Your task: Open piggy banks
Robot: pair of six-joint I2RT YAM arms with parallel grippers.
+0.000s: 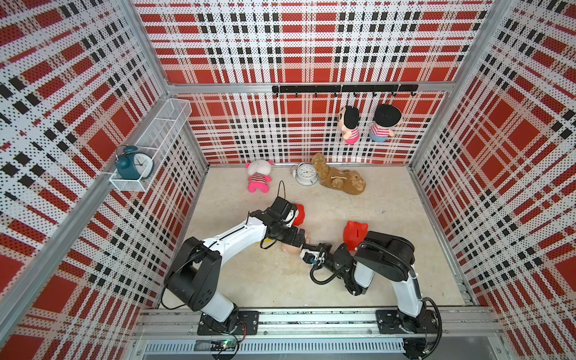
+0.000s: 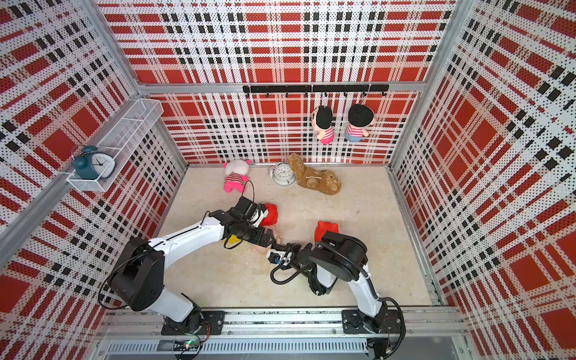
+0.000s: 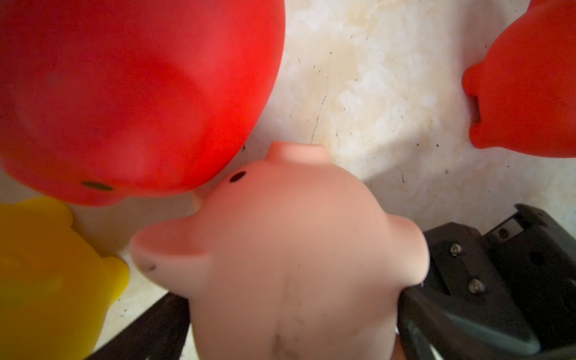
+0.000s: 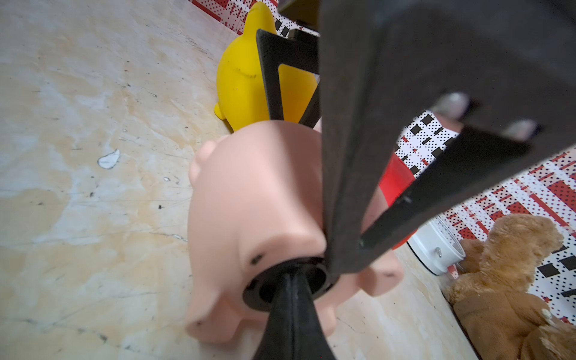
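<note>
A pink piggy bank (image 3: 288,240) fills the lower middle of the left wrist view, between the two fingers of my open left gripper. In the right wrist view my shut right gripper has its fingertips at the black round plug on that pink bank (image 4: 252,198). A large red piggy bank (image 3: 132,84) and a yellow one (image 3: 48,276) lie beside it. Another red piggy bank (image 1: 355,232) sits to the right, partly behind the right arm.
Along the back lie a pink plush toy (image 1: 258,178), a white clock (image 1: 306,174) and a brown plush (image 1: 342,180). Two dolls hang on the rear wall. The table's far right side is clear.
</note>
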